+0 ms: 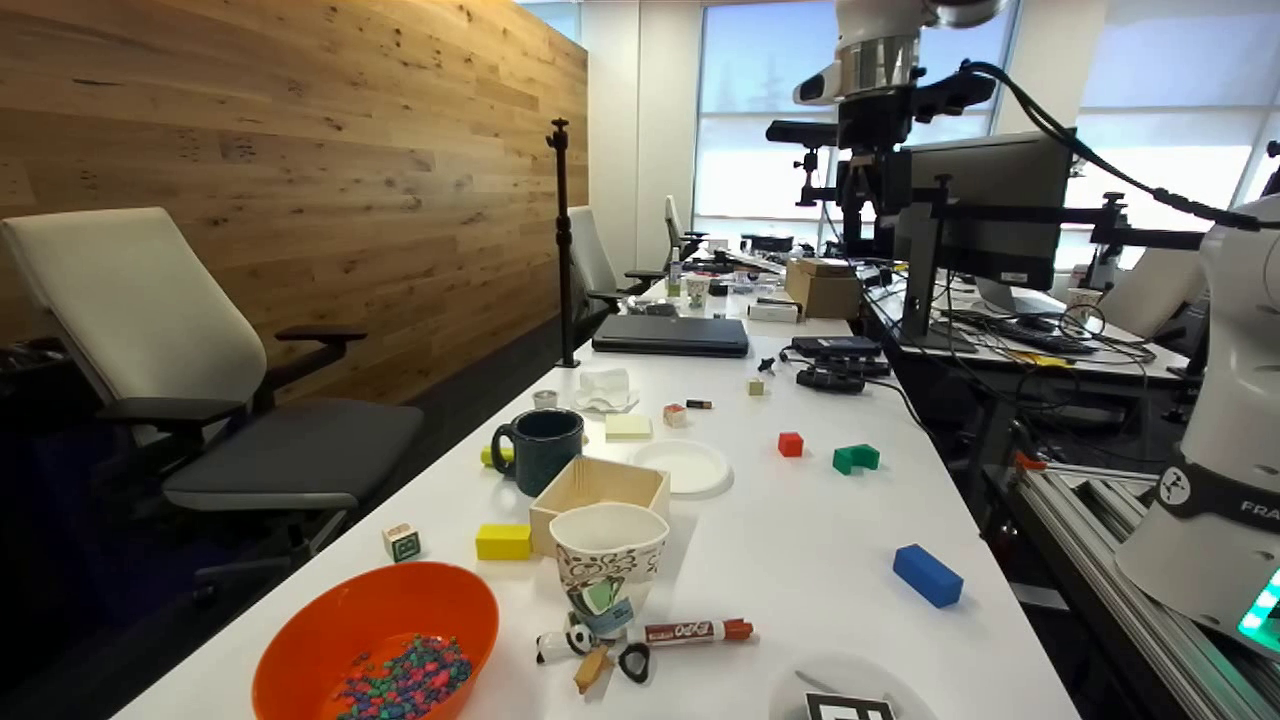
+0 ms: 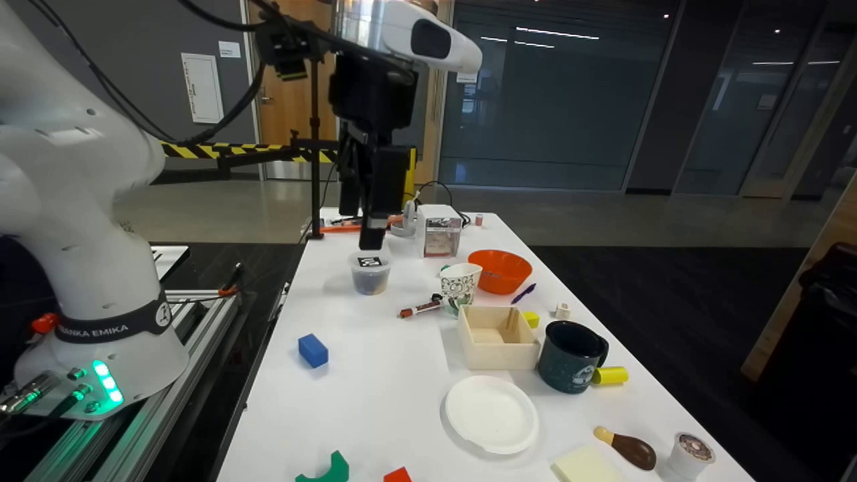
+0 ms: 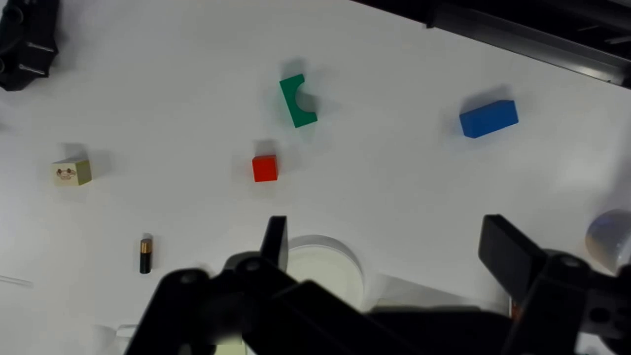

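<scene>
My gripper stands open high over the table, its two fingers wide apart with nothing between them. In the wrist view a red cube [image 3: 264, 168] and a green arch block [image 3: 298, 101] lie beyond the left finger. A blue block [image 3: 489, 119] rests farther right, near the table edge. The white plate [image 2: 491, 414] lies empty on the table; the wrist view shows it partly behind the left finger. Beside a dark mug [image 2: 572, 357] sits the open wooden box [image 2: 499, 355], with a patterned paper cup [image 2: 460, 284] close by.
An orange bowl [image 1: 378, 648] holds small coloured pieces. A red marker [image 1: 698, 631] lies near the cup, and a yellow block [image 1: 503, 541] sits by the box. A lidded tub [image 2: 370, 274] stands below the gripper in the second exterior view. Mid-table, between blue block and plate, is bare.
</scene>
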